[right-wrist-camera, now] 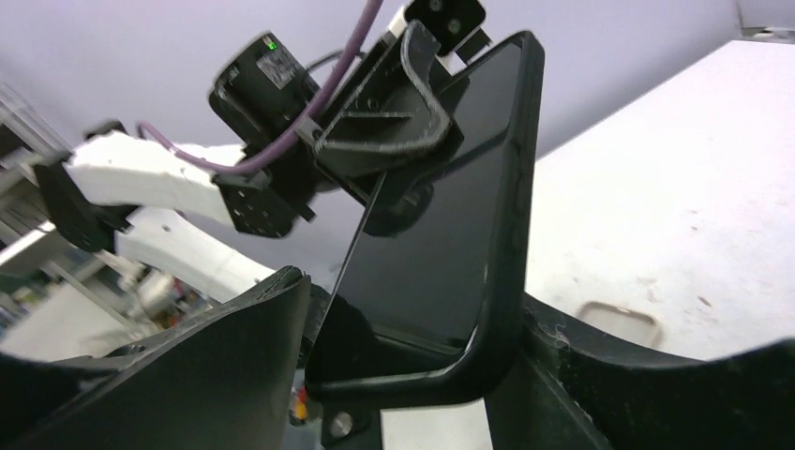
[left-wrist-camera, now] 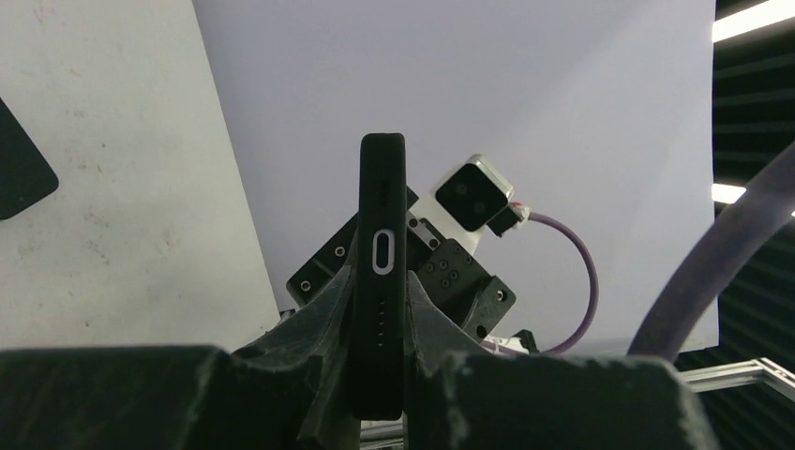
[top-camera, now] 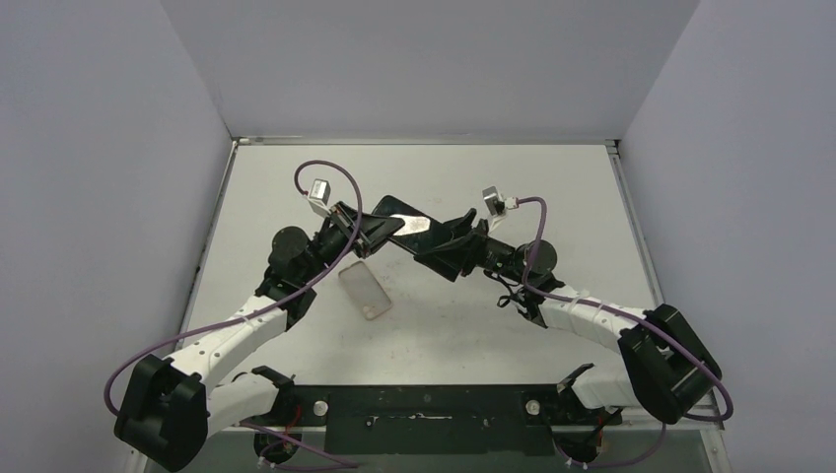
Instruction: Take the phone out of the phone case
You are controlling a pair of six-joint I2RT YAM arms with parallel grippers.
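Observation:
A dark phone in its black case (top-camera: 399, 212) hangs above the table, screen up and tilted, with glare across it in the top view. My left gripper (top-camera: 384, 227) is shut on its left part. In the left wrist view the black side of the case (left-wrist-camera: 380, 183), with an oval cut-out, stands upright between the pads. My right gripper (top-camera: 455, 246) is open around the other end. In the right wrist view the screen (right-wrist-camera: 436, 244) and rounded rim of the case (right-wrist-camera: 422, 386) fill the space between its spread fingers. Contact there is unclear.
A pale, clear rectangular tray-like piece (top-camera: 365, 290) lies on the white table (top-camera: 493, 335), below the left gripper. A dark flat corner (left-wrist-camera: 23, 173) of something unclear shows at the left wrist view's edge. The table around is otherwise bare.

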